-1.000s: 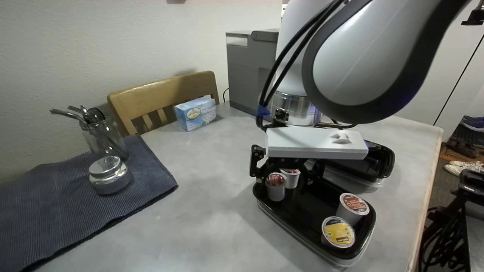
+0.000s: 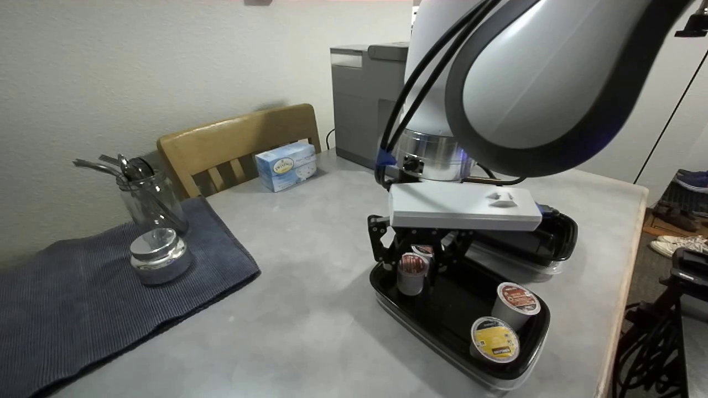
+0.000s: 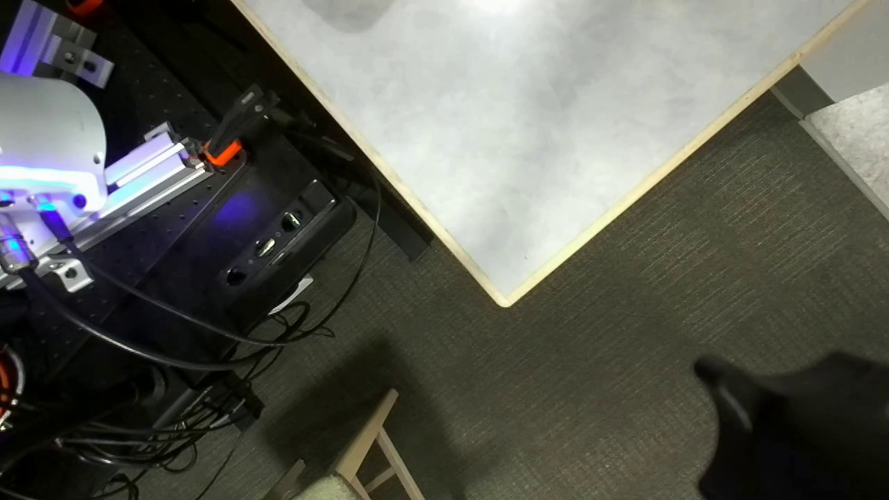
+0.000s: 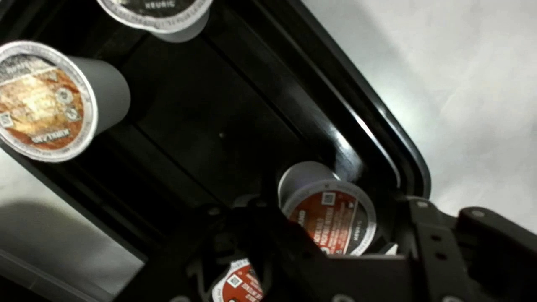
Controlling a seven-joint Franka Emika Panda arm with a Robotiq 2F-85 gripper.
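My gripper (image 2: pixel 412 268) is down in the near black tray (image 2: pixel 453 312), with its fingers partly apart around a red-lidded coffee pod (image 2: pixel 411 275). In the wrist view this pod (image 4: pixel 329 219) stands between the dark fingers, close to the left one, with a gap on the right. A second red-lidded pod (image 4: pixel 240 284) is mostly hidden behind the left finger. At the tray's other end sit a brown-lidded pod (image 2: pixel 516 305) and a yellow-lidded pod (image 2: pixel 494 340).
Another black container (image 2: pixel 554 239) stands behind the tray. A blue tea box (image 2: pixel 286 166), a silver-lidded jar (image 2: pixel 159 257) and a glass of cutlery (image 2: pixel 152 202) are further left, the latter two on a dark cloth (image 2: pixel 99 298). The table's middle is clear.
My gripper's fingers have narrowed. The nearer red-lidded pod has shifted slightly right. The brown and yellow pods stay put.
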